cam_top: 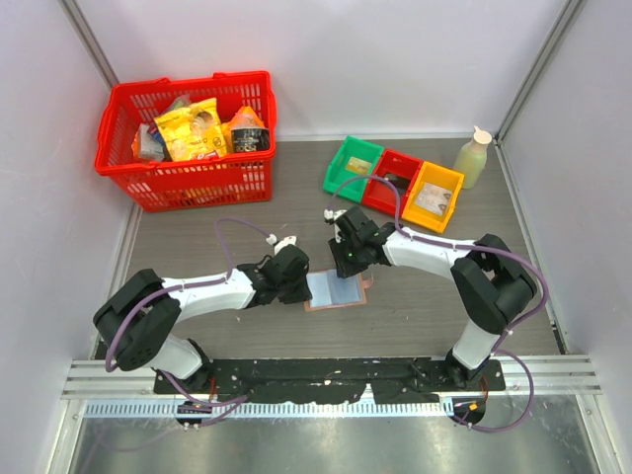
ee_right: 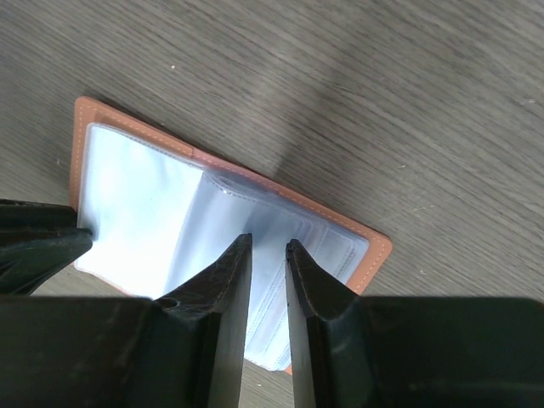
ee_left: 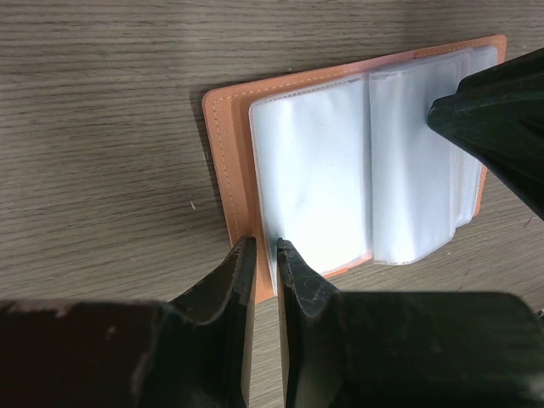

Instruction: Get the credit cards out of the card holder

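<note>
The card holder (cam_top: 324,288) lies open on the table between my grippers, a tan cover (ee_left: 228,161) with clear and white sleeves (ee_left: 310,170). My left gripper is shut at the holder's left edge, its tips at the tan border and white sleeve's edge. My right gripper is shut over the clear sleeves (ee_right: 217,221) on the other half; whether anything is pinched between its tips cannot be told. No separate card is distinguishable.
A red basket (cam_top: 118,168) of snack packs stands back left. Green (cam_top: 336,168), red (cam_top: 380,196) and yellow (cam_top: 449,183) bins and a bottle (cam_top: 470,163) stand back right. Bare table surrounds the holder.
</note>
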